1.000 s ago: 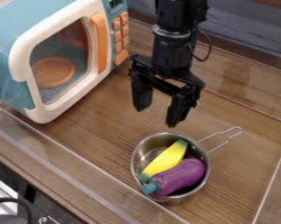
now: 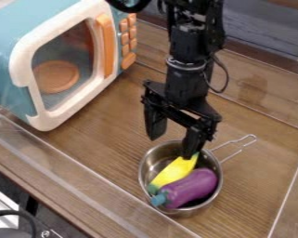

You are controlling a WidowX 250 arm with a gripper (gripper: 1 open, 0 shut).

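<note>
A steel pot (image 2: 155,165) with a wire handle sits on the wooden counter. It holds a yellow toy vegetable (image 2: 176,170), banana-like, and a purple toy eggplant (image 2: 189,187). My black gripper (image 2: 176,132) is open, fingers spread apart and pointing down just above the pot's back rim, over the yellow toy's upper end. Nothing shows between the fingers.
A blue and white toy microwave (image 2: 52,56) with orange buttons fills the upper left. The wooden counter (image 2: 256,112) is clear to the right and behind. A grey wall runs along the back, and a clear edge strip crosses the lower left.
My gripper has moved down and slightly right toward the pot, ending just above the yellow toy. The pot and toys look unmoved.
</note>
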